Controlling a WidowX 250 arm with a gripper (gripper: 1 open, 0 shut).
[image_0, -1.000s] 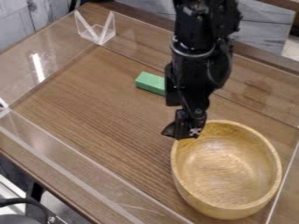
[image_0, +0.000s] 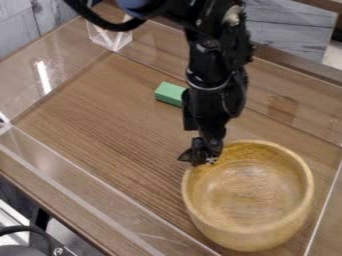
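Note:
The black gripper (image_0: 203, 150) points down at the far upper rim of a yellow oval bowl (image_0: 251, 200), toward its left side. It looks open, though its dark fingers partly overlap in view. A green block (image_0: 170, 93) lies on the wooden surface behind the gripper, just left of the arm. The bowl looks empty.
The wooden table (image_0: 94, 135) is clear to the left of the arm except for the green block and the plastic object. A clear plastic object (image_0: 111, 30) stands at the back left. A grey board runs along the back right, and dark cables lie at the bottom left.
The arm has moved down and slightly left. The bowl appears shifted slightly left. The green block stays in place.

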